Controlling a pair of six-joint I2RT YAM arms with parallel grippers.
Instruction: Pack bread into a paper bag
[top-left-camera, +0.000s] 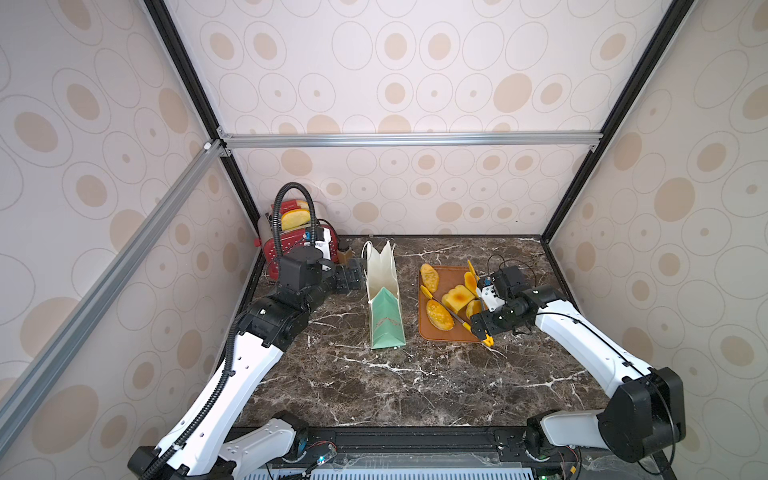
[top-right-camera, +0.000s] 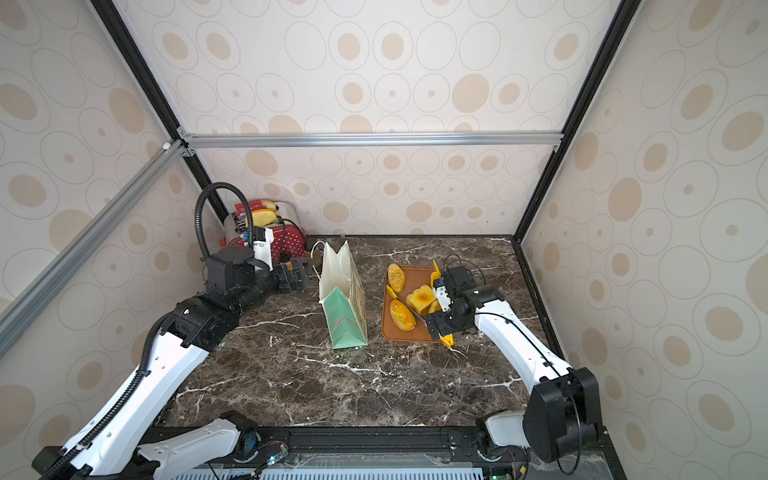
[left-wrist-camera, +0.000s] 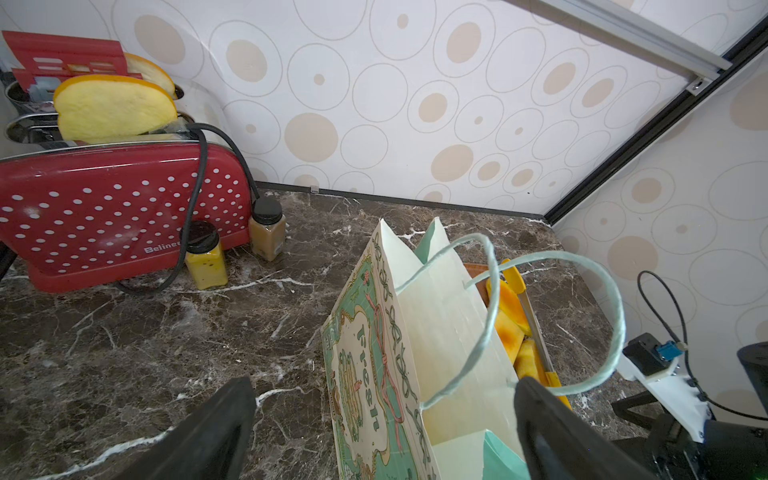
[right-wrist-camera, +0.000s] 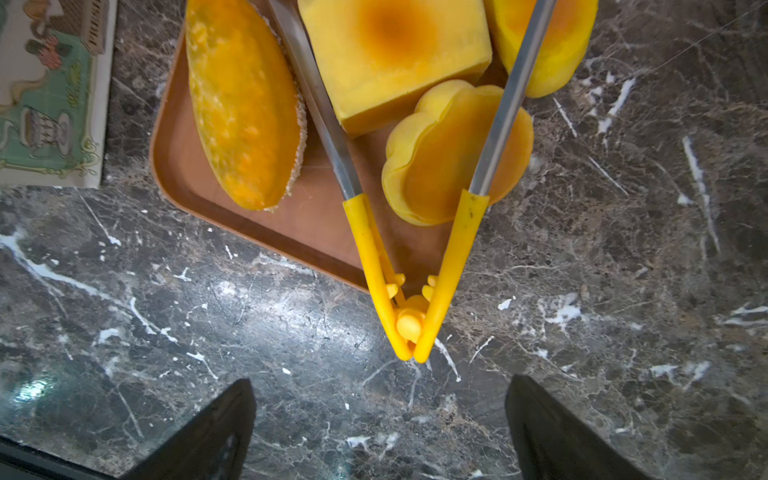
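A mint-and-cream paper bag (top-left-camera: 387, 316) stands upright and open at the middle, its handles visible in the left wrist view. Beside it on a brown tray (right-wrist-camera: 184, 192) lie several breads, including an oval loaf (right-wrist-camera: 240, 120) and a square piece (right-wrist-camera: 392, 64), with yellow-handled tongs (right-wrist-camera: 360, 240) lying open across them. My left gripper (top-left-camera: 349, 276) is raised at the bag's left; its fingers are blurred in its wrist view, spread apart. My right gripper is open over the tray's near right corner, above the tongs' hinged end, with nothing between its fingers.
A red polka-dot toaster (left-wrist-camera: 120, 208) with slices on top, a cable and two small jars (left-wrist-camera: 206, 264) stand at the back left. The counter (top-left-camera: 352, 384) in front of the bag is clear. Walls enclose the back and sides.
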